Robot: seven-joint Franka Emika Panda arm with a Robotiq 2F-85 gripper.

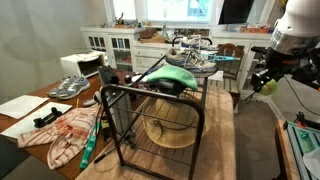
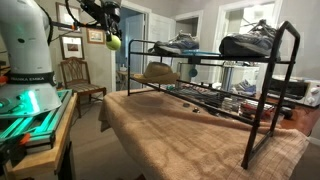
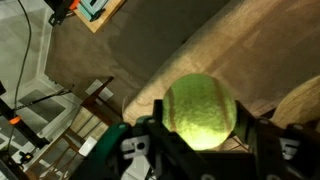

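Note:
A tennis-ball-sized yellow-green ball (image 3: 199, 111) fills the middle of the wrist view, with my gripper shut on it. In exterior view 1 the ball (image 1: 268, 88) hangs below the arm at the far right, past the table's edge. Exterior view 2 has the ball (image 2: 113, 43) high at the left, over the floor and clear of the table. The fingertips are on either side of the ball in the wrist view.
A black wire rack (image 1: 151, 95) stands on the table, bearing shoes (image 1: 192, 62) and a green cap (image 1: 172, 75). A straw hat (image 1: 172, 122) sits on its lower level. A striped cloth (image 1: 72, 135) lies at left. Bare floor (image 1: 256, 140) shows beside the table.

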